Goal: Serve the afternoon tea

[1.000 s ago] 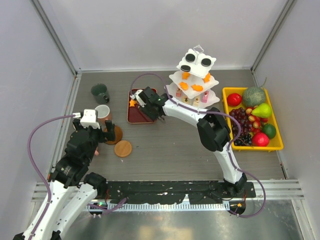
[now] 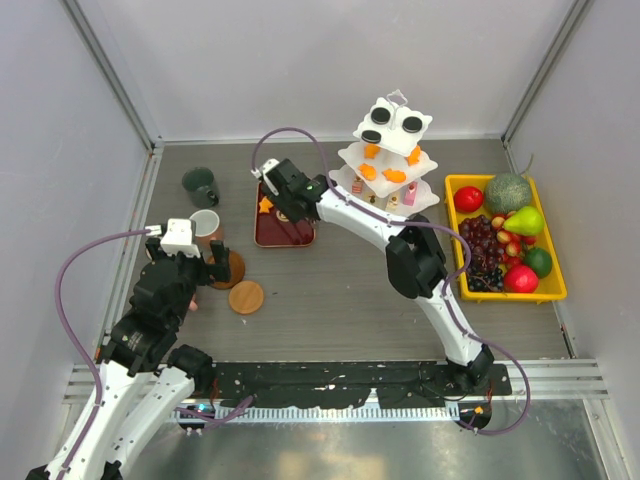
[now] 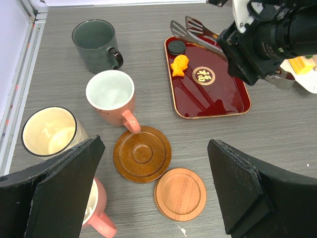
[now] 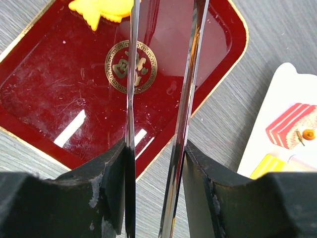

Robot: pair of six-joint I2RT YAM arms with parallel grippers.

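The red tray [image 3: 213, 101] holds a black round biscuit [image 3: 176, 47] and an orange fish-shaped snack [image 3: 179, 64]. Metal tongs [image 3: 203, 43] reach over the tray's far side, their two slotted ends apart. My right gripper has its fingers against both tong arms. Whether anything lies between the tong ends is hidden in the right wrist view. A white tiered stand [image 2: 385, 165] carries black biscuits on top, orange snacks in the middle and small cakes below. My left gripper [image 2: 187, 252] is open and empty above the mugs and coasters at the left.
Near the left wall stand a dark green mug [image 3: 94, 49], a pink mug [image 3: 111, 94] and a cream mug [image 3: 52, 131]. A dark coaster [image 3: 142, 153] and a light coaster [image 3: 180, 194] lie beside them. A yellow fruit basket [image 2: 505, 297] is at the right. The front middle is clear.
My right gripper has moved left and toward the tray's far end with the tongs, uncovering more of the tray's front. The left arm and the snacks on the stand look unmoved.
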